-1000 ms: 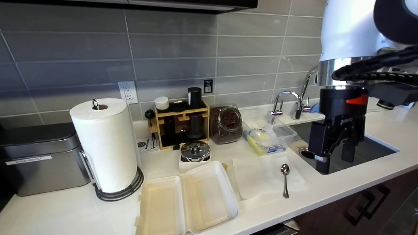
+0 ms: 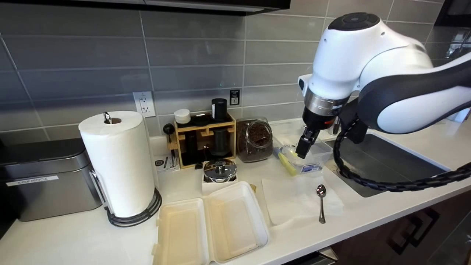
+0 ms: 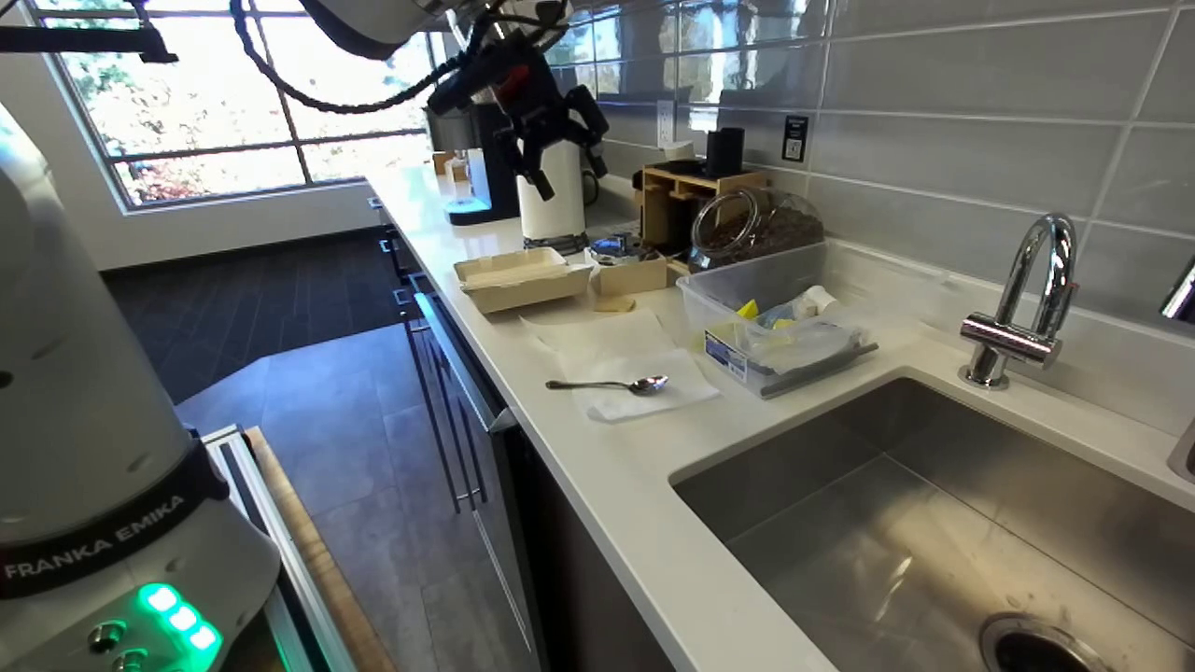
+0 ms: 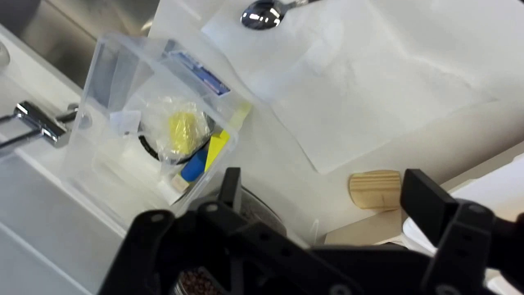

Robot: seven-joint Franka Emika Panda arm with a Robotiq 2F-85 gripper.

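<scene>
My gripper is open in the wrist view, its two black fingers wide apart with nothing held. It hangs in the air over the back part of the counter, and in exterior view 1 the gripper (image 2: 303, 150) overlaps the clear plastic box (image 2: 325, 154). A silver spoon (image 3: 611, 385) lies on a flat white paper sheet (image 3: 605, 336). The open takeout container (image 2: 236, 221) rests left of the sheet in exterior view 1. Inside the plastic box, the wrist view shows a bagged yellow item (image 4: 182, 132) and a blue item (image 4: 195, 166).
A paper towel roll (image 2: 117, 163), a wooden rack (image 2: 205, 132) and a jar of coffee beans (image 2: 254, 140) stand along the wall. The sink (image 3: 896, 538) and faucet (image 3: 1025, 314) lie beyond the box. A small wooden piece (image 4: 376, 189) sits near the container.
From over the sink, the arm has swung left and back toward the wall, and its gripper is lower and turned. The counter items look unmoved.
</scene>
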